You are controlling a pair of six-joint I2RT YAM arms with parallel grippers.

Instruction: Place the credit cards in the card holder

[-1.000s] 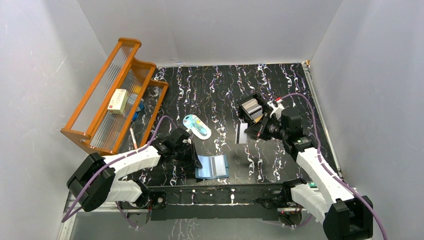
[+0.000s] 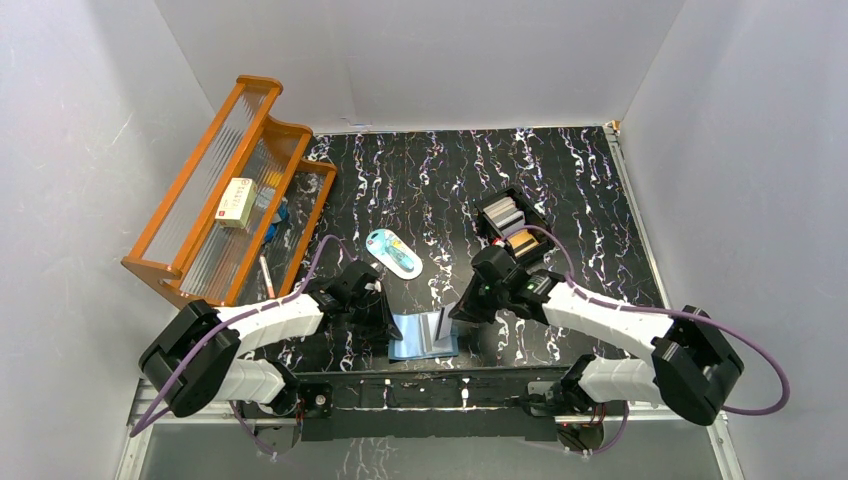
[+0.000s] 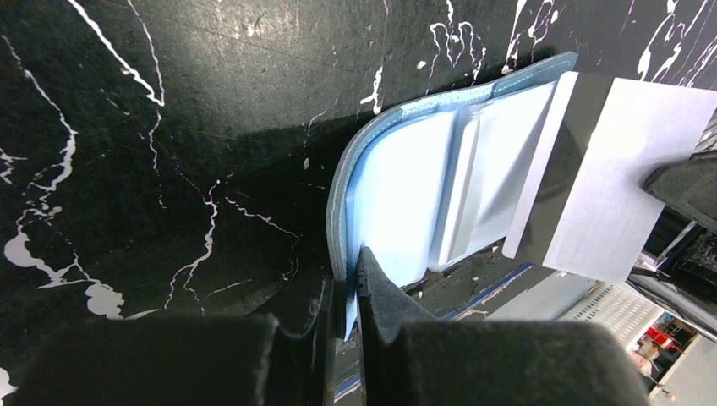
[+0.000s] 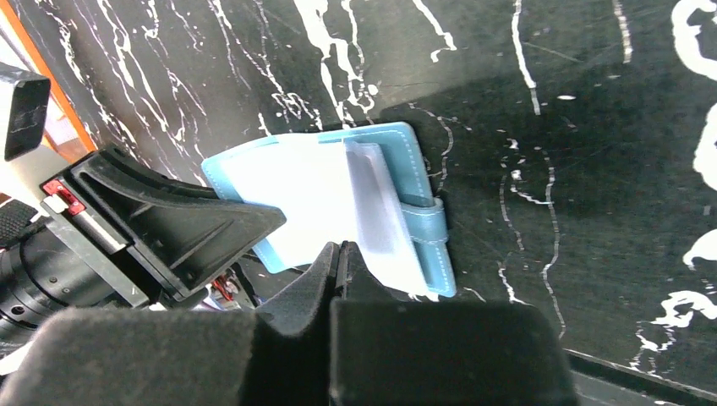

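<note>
The blue card holder (image 2: 407, 342) lies open near the table's front edge, its clear sleeves (image 3: 406, 182) facing up. My left gripper is shut on the holder's left edge. A whitish card with a dark stripe (image 3: 630, 169) is held by my right gripper (image 2: 456, 314), which is shut on its far end. In the left wrist view the card's striped edge overlaps the holder's right-hand sleeve; whether it is in a pocket or above it, I cannot tell. The right wrist view shows the holder (image 4: 414, 173) below my right fingertips, but the card is hard to make out there.
Behind the right arm stands a black box (image 2: 513, 215) with several cards in it. A toothbrush pack (image 2: 394, 253) lies mid-table. To the left is a wooden shelf (image 2: 285, 125) with a small carton (image 2: 236, 203). The back middle of the table is clear.
The right arm has moved forward and left from near the black box, bringing the card over the holder's right side. The left gripper has stayed at the holder's left edge.
</note>
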